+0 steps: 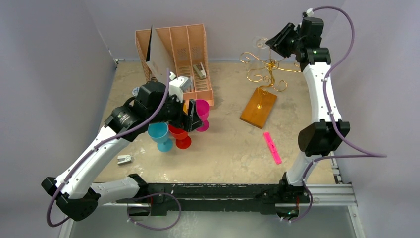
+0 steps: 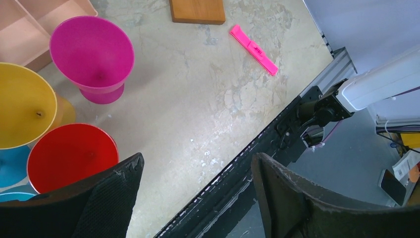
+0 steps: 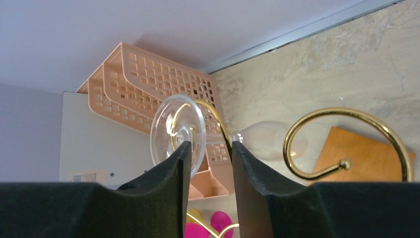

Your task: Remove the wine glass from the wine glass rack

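Upside down, the clear wine glass point(image 3: 262, 140) hangs on the gold rack point(image 1: 270, 65), its round foot point(image 3: 178, 131) on the left and the stem crossing behind the gold hook point(image 3: 223, 126). My right gripper is at the stem and foot. A gap shows between its fingertips, with the foot's edge by the left one; whether they touch the glass is unclear. In the top view the right gripper covers part of the rack and glass. My left gripper has its fingers partly apart with nothing between, near the coloured cups.
Magenta point(image 2: 91, 54), red point(image 2: 72, 156), yellow point(image 2: 25, 104) and blue cups point(image 1: 159, 133) stand around the left gripper. A pink crate point(image 1: 200, 49) is behind. A wooden board point(image 1: 259, 107) and a pink clip point(image 1: 272, 148) lie mid-table, with bare table around them.
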